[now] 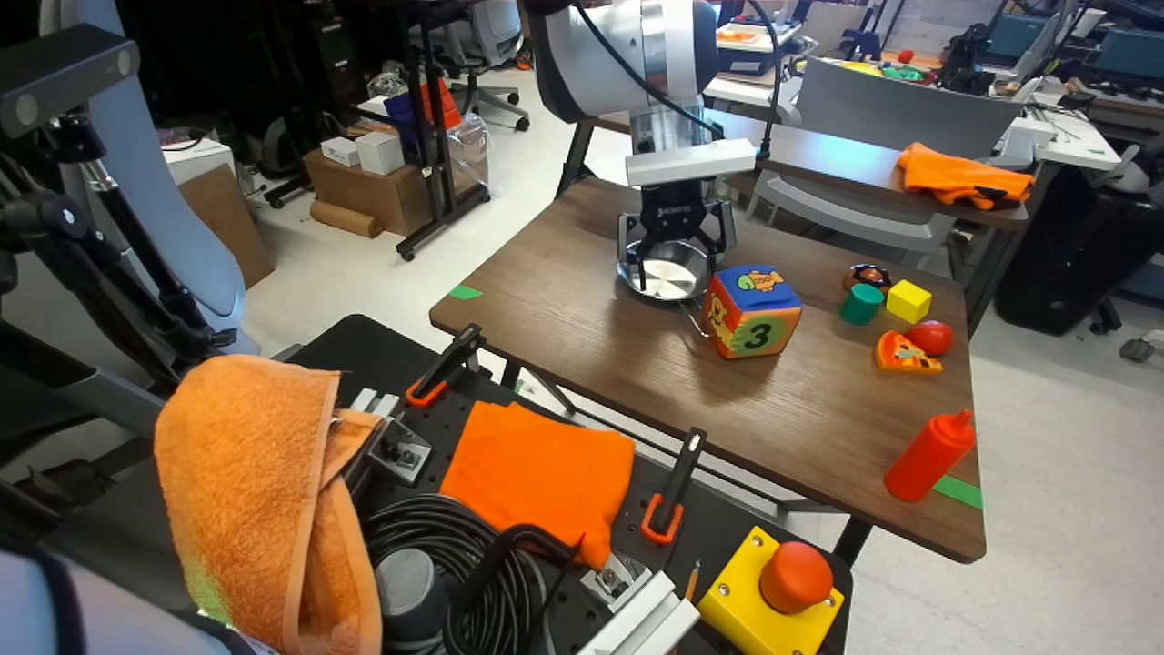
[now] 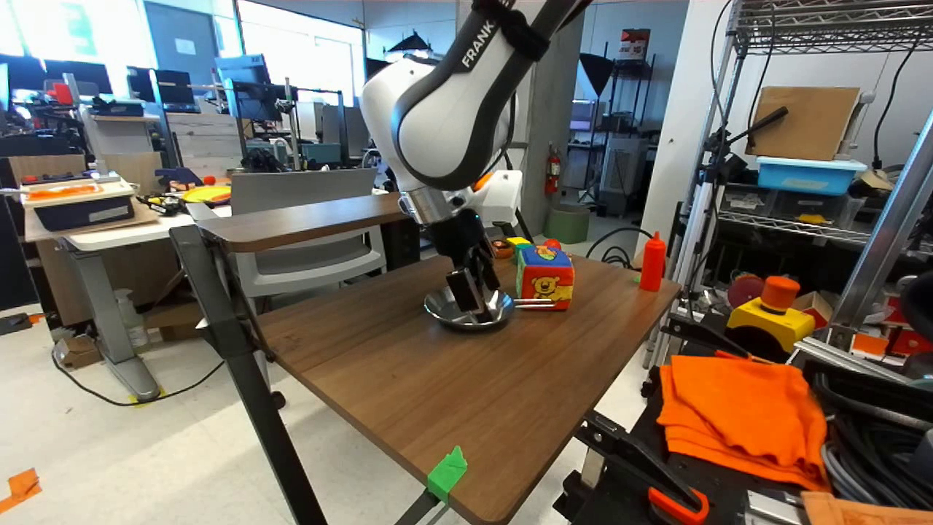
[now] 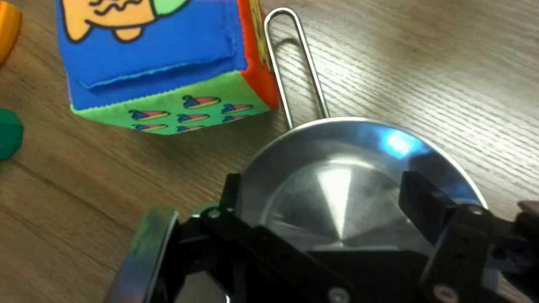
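A shiny metal pan (image 3: 333, 166) with a wire handle (image 3: 310, 65) rests on the wooden table. My gripper (image 1: 677, 268) is low over it, fingers spread wide. In the wrist view one finger (image 3: 230, 194) lines up with the pan's left rim, while the other finger (image 3: 422, 202) is over the pan's right side. Whether either touches the metal cannot be told. Nothing shows clasped between them. A soft picture cube (image 1: 753, 313), blue on top with a "3" on one side, sits right beside the handle; part of the pan is hidden behind the gripper.
Toward the table's far right are a green cylinder (image 1: 861, 305), a yellow cube (image 1: 908, 301), a red ball (image 1: 930, 337) and a toy pizza slice (image 1: 907, 354). A red squeeze bottle (image 1: 929, 457) stands near the right corner. The table's near left area is bare.
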